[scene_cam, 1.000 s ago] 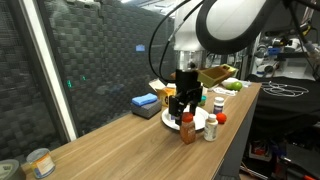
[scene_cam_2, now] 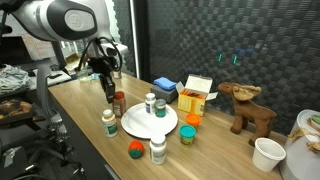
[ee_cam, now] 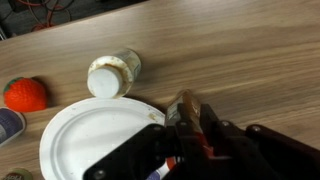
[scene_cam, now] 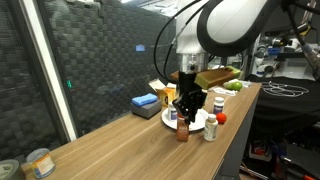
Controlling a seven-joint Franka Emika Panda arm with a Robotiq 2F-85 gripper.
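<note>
A brown jar with a red cap (scene_cam: pixel 183 132) stands on the wooden table beside the white plate (scene_cam: pixel 200 120). My gripper (scene_cam: pixel 186 114) is low over the jar's top, its fingertips at the cap. Exterior view 2 shows the jar (scene_cam_2: pixel 119 104) just below and beside the gripper (scene_cam_2: pixel 111 95). In the wrist view the brown jar part (ee_cam: pixel 184 106) shows ahead of the dark fingers, and its red part lies between or behind them. Whether the fingers touch or grip it is hidden.
Close by stands a white-capped jar (scene_cam_2: pixel 109 122). Several jars stand on or around the plate (scene_cam_2: pixel 150 126), with a red fruit (scene_cam_2: pixel 136 149) in front. Behind are a yellow box (scene_cam_2: pixel 197 96) and a blue sponge (scene_cam_2: pixel 164 84). Table left of the brown jar is clear in exterior view 1 except for two containers at the far left.
My gripper has come down over the jar and its red cap, which showed clearly a second ago, is now mostly covered. The jar appears slightly farther left in exterior view 1.
</note>
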